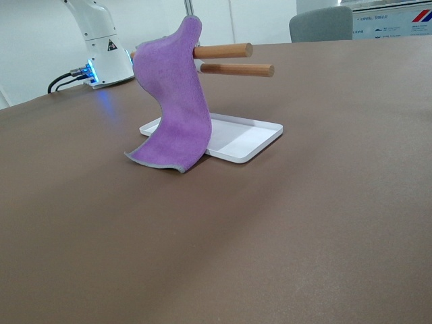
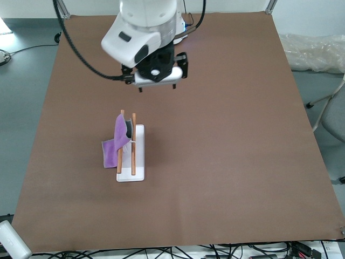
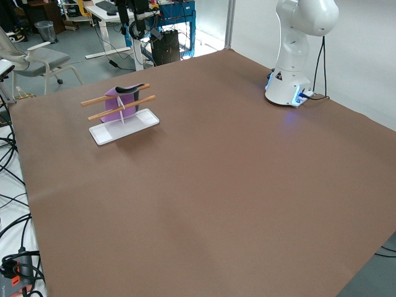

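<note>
A purple cloth (image 2: 110, 151) (image 1: 169, 101) (image 3: 112, 104) with a grey edge hangs draped over a wooden two-bar rack (image 2: 133, 162) (image 1: 236, 69) (image 3: 136, 104). The rack stands on a white tray (image 2: 130, 177) (image 1: 246, 138) (image 3: 133, 124). In the left view my gripper (image 2: 156, 83) is at the top centre, above and clear of the rack; its fingers are too small and angled to tell open from shut. It is not seen in the top view, but its dark fingers show at the top edge of the right view.
The brown table (image 2: 226, 151) is largely clear around the rack. The robot's white base (image 3: 288, 86) stands at the table's far edge. A grey chair (image 2: 337, 113) stands beside the table, and cables lie along the near side.
</note>
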